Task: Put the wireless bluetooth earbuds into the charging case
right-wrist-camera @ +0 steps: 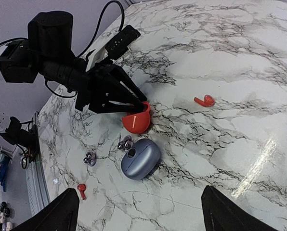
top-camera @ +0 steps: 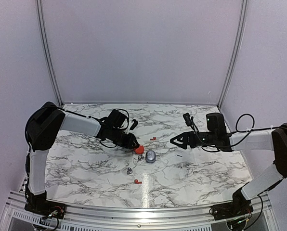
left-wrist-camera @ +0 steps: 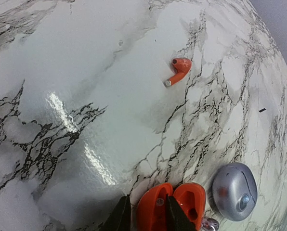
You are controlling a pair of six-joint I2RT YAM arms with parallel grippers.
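Note:
The red charging case (left-wrist-camera: 190, 198) stands open, its two halves spread apart, at the bottom of the left wrist view. My left gripper has its fingers around the left half of the case; whether they press on it is unclear. One red earbud lies on the table beyond the case, and another red earbud (right-wrist-camera: 82, 190) lies near the front in the right wrist view. Over the right side of the table, my right gripper (top-camera: 174, 141) is open and empty, its fingers (right-wrist-camera: 230, 211) wide apart.
A closed silver-blue case (top-camera: 150, 156) sits close beside the red one. One silver earbud lies against it, with another silver earbud (top-camera: 129, 171) nearer the front. The marble table is clear on the right and at the back.

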